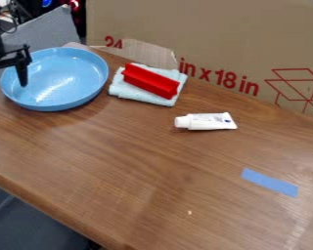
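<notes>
My black gripper (8, 74) is at the far left edge, partly out of frame, open over the left side of a blue round tray (67, 89). A red block (150, 80) lies on a folded pale cloth (128, 92) right of the tray. A white tube (205, 121) lies on the wooden table (146, 181) further right.
A cardboard box (225, 39) stands along the back. A blue strip (269, 182) is on the table at the right. The front middle of the table is clear.
</notes>
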